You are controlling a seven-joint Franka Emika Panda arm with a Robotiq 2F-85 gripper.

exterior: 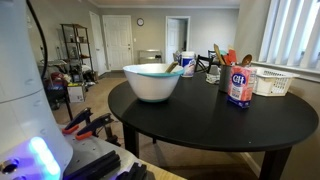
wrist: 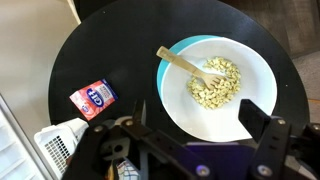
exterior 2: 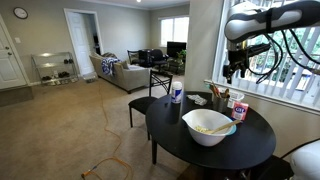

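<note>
A white bowl [wrist: 180,105] with teal trim and pale small pieces [wrist: 220,88] inside rests on the black table. A wooden fork-like utensil [wrist: 185,64] leans across the bowl's rim, its pronged end among the pieces. A red, white and blue carton [wrist: 93,97] lies left of the bowl in the wrist view; in exterior view 1 the carton [exterior: 240,87] stands upright. My gripper is above the table, its fingers wide apart, with nothing visible between them. In exterior view 2 the gripper [exterior 2: 232,72] hangs high over the table.
A white basket [exterior: 272,82] stands at the table's far right in exterior view 1, near a holder of utensils [exterior: 226,68]. A white and blue canister [exterior 2: 177,92] stands at another edge. Much of the black tabletop [exterior: 200,118] is bare.
</note>
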